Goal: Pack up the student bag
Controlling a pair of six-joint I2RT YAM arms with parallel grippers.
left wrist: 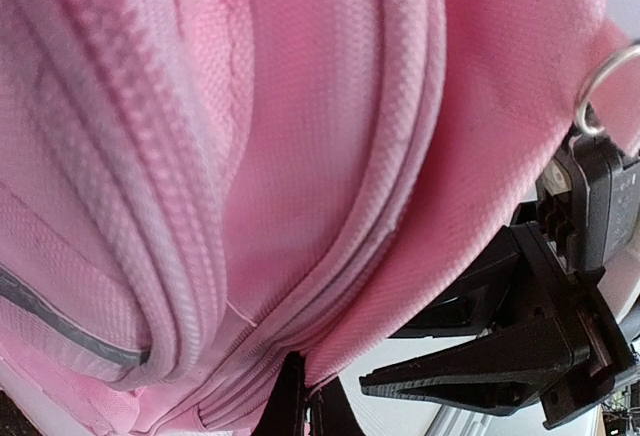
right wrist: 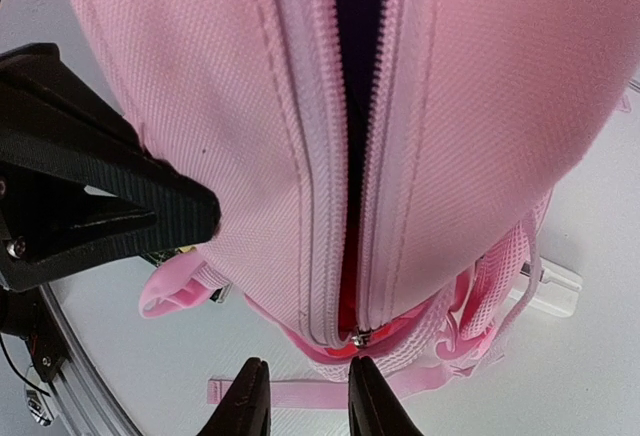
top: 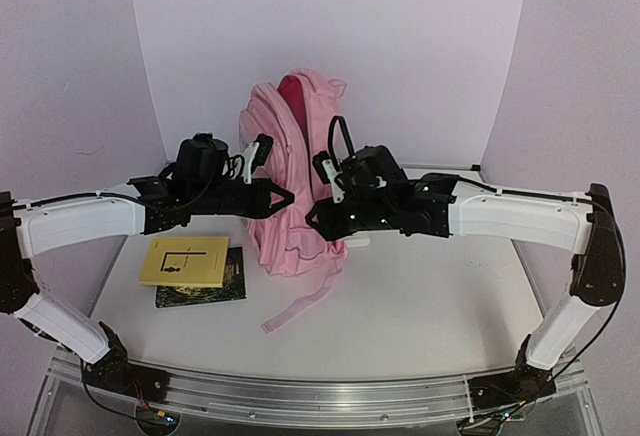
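Observation:
The pink student bag (top: 285, 146) stands upright at the back centre with its zipped opening facing the front. My left gripper (top: 287, 200) is at the front of the bag; in the left wrist view its fingertips (left wrist: 290, 396) close on a pink fabric edge. The right gripper (top: 318, 220) is just to the right, low in front of the bag. In the right wrist view its fingers (right wrist: 240, 396) stand apart below the zipper's lower end (right wrist: 360, 338), with nothing between them. A yellow book (top: 190, 260) lies flat on a dark book (top: 225, 286) to the left.
A white object (right wrist: 550, 288) lies beside the bag, partly hidden behind it. The bag's pink strap (top: 295, 308) trails forward on the white table (top: 420, 306). The table's right side is clear. Both grippers are close together.

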